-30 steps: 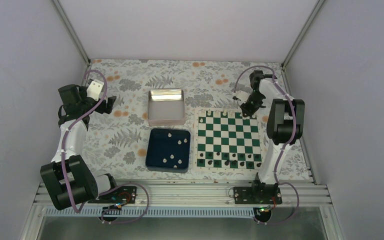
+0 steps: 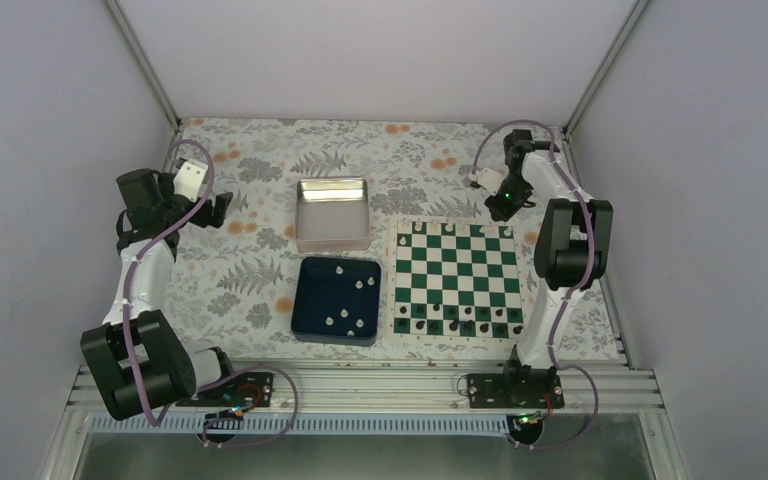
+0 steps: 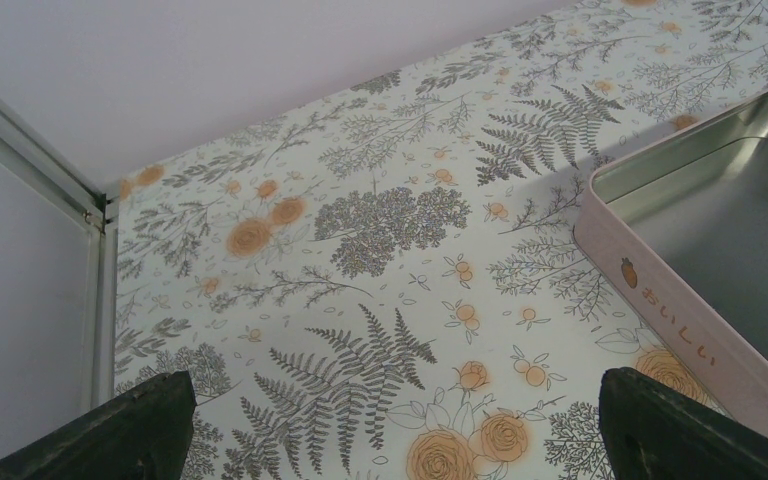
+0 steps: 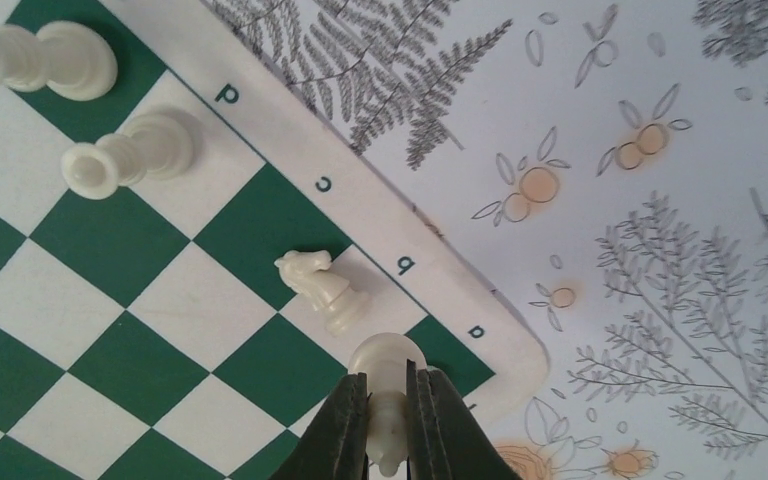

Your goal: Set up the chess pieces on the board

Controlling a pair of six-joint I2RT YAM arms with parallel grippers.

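Observation:
My right gripper is shut on a pale chess piece (image 4: 387,362) with a round base and pointed top; its exact type is hard to tell. It hangs near the a-corner of the green-and-white board (image 2: 455,283). A white knight (image 4: 322,292) stands on the b square at the edge, while the dark c square beside it is bare. Farther along are two taller white pieces (image 4: 125,155). Fingers and held piece partly hide the corner square. At the far left my left gripper is open above bare cloth.
Several pale pieces lie in the dark blue tray (image 2: 294,300). Above it stands an empty pink-rimmed metal tin (image 2: 333,245). Dark pieces (image 2: 436,308) fill rows along the board's near side. The board's middle rows are clear.
The left arm has stayed still.

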